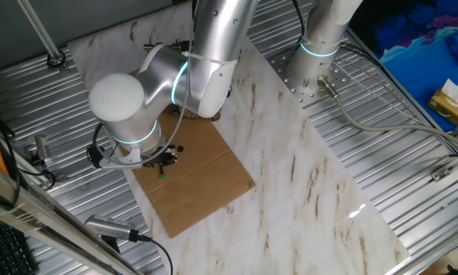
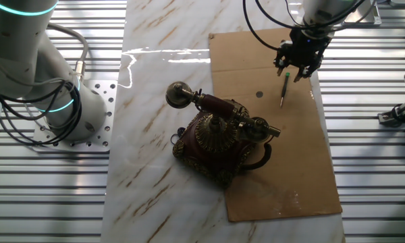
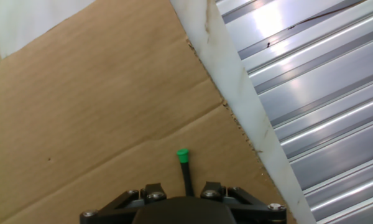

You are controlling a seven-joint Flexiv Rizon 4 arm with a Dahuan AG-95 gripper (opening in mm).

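Observation:
A thin screwdriver with a green-ended black handle (image 2: 285, 86) lies on the brown cardboard sheet (image 2: 283, 169). My gripper stands open in the wrist view, its two fingers apart on either side of the dark handle. The green end (image 3: 183, 155) reaches out beyond the fingertips, and the gripper body hides the rest of the tool there. Seen in exterior view 2, the gripper (image 2: 289, 73) is over the handle end, with the metal shaft pointing away from it. Whether either finger touches the handle cannot be told.
An ornate old-style telephone (image 2: 212, 138) stands partly on the cardboard, its handset on top. The marble-patterned tabletop (image 1: 290, 183) has free room beside the sheet. Slatted metal (image 3: 329, 112) lies beyond the table edge. A silver cylindrical device (image 1: 111, 228) sits near that edge.

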